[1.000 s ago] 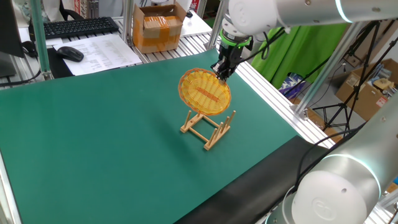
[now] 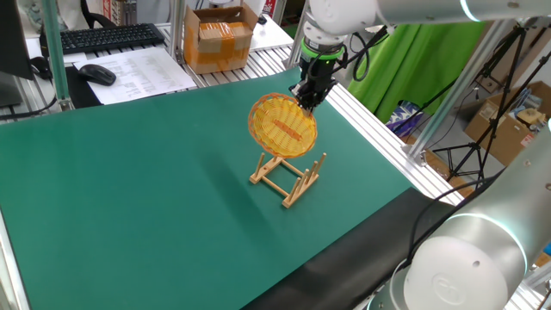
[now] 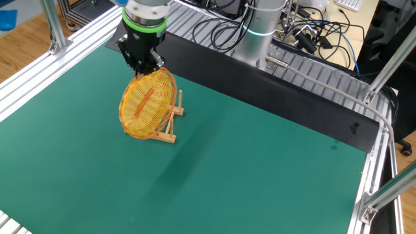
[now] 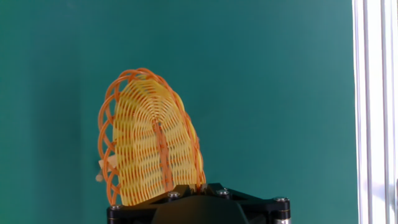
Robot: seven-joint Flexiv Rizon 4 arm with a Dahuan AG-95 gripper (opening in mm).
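A round woven basket [image 2: 282, 127], yellow with an orange rim and a darker orange strip across its middle, hangs tilted steeply on edge. My gripper [image 2: 307, 110] is shut on its rim at the upper side. In the wrist view the basket [image 4: 155, 140] runs up and left from the fingertips, seen at a slant. Below and partly behind it, a wooden peg rack [image 2: 289, 181] stands on the green table. The basket covers much of this rack [image 3: 166, 138] in the second exterior view; whether the two touch, I cannot tell.
The green tabletop [image 2: 129, 189] is otherwise bare, with wide free room left of the rack. A black strip [image 3: 292, 114] borders the robot's base side. Beyond the far edge are a cardboard box [image 2: 219, 39], papers, a mouse [image 2: 97, 75] and a keyboard [image 2: 101, 37].
The arm's wrist and upper link have shifted and turned slightly over the last second. The basket has turned a little with the gripper and stays above the rack, which has not moved.
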